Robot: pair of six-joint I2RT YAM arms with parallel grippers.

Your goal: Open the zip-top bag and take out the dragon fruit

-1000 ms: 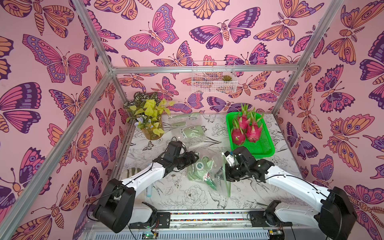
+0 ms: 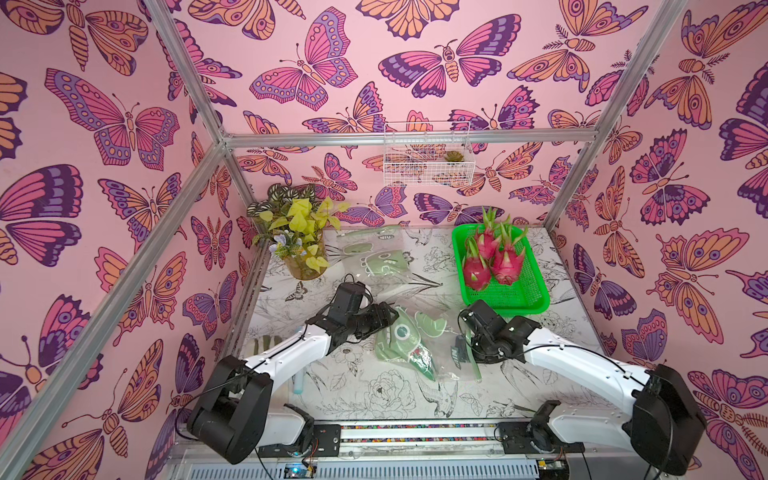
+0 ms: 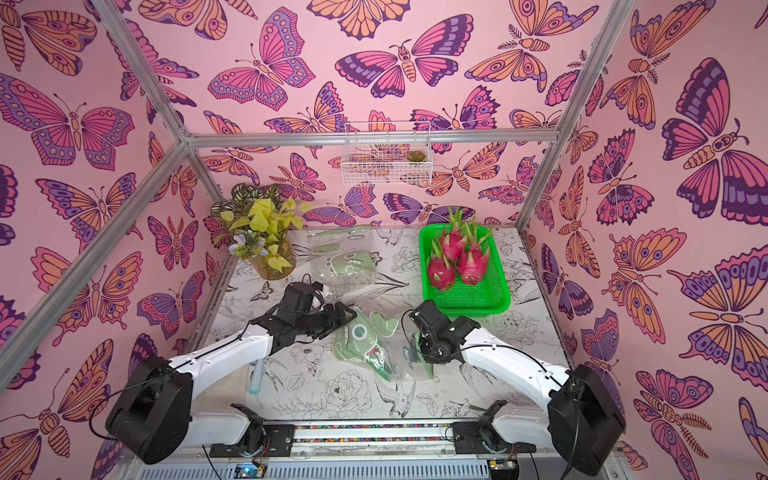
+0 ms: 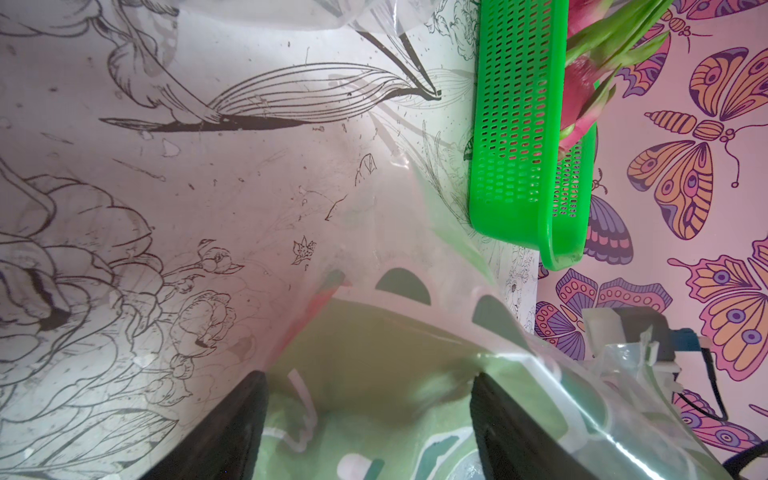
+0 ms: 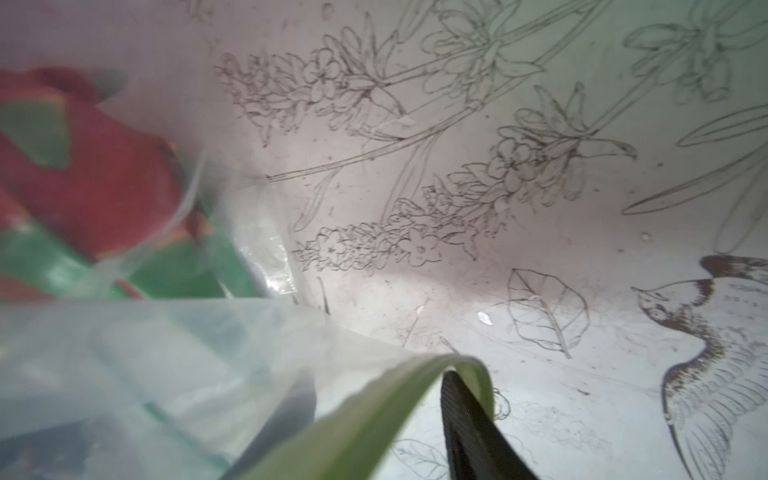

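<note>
The clear zip top bag (image 2: 406,342) with its red and green print lies mid-table, its green zip edge (image 5: 384,416) towards the right arm. In the right wrist view, a red dragon fruit with green scales shows behind the clear film. My left gripper is open at the bag's left end, fingers apart with printed film between and below them. At the zip edge stands my right gripper, fingers apart. One finger (image 5: 468,424) is bare beside the green strip; the other appears dimly through the film.
A green basket (image 2: 537,304) with several dragon fruits (image 2: 508,262) stands behind the right arm. More bags (image 2: 380,265) lie flat at the back, beside a potted plant (image 2: 300,228). The front of the table is mostly clear.
My right gripper has moved slightly right and turned downward, and the bag's zip edge has shifted right with it. The bag's film looks more spread out. The left arm has stayed still.
</note>
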